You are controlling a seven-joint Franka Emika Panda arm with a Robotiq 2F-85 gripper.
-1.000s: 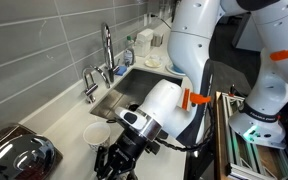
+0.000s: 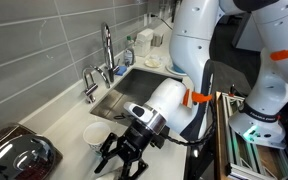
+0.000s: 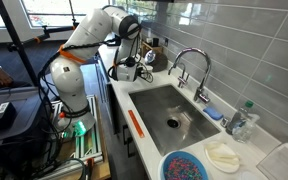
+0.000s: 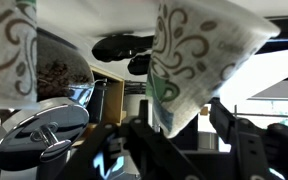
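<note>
A white cup with a brown swirl pattern (image 4: 199,55) slants across the wrist view, its narrow end reaching down between my fingers. Whether the fingers touch it cannot be made out. My gripper is part open, and its dark fingers show in exterior view 1 spread low over the counter. Another patterned cup or vessel (image 4: 6,50) fills the wrist view's left edge. A white round container (image 2: 96,133) stands just behind the gripper in exterior view 1.
A metal sink (image 3: 174,120) with a tall faucet (image 3: 191,62) lies along the counter. A round metal pan or lid (image 2: 22,160) rests at the near left. Farther off are a blue bowl (image 3: 184,168) and an orange-red strip (image 3: 136,123).
In exterior view 1 my gripper has shifted slightly right, and its fingers look more spread than before. The white round container and the pan have stayed put.
</note>
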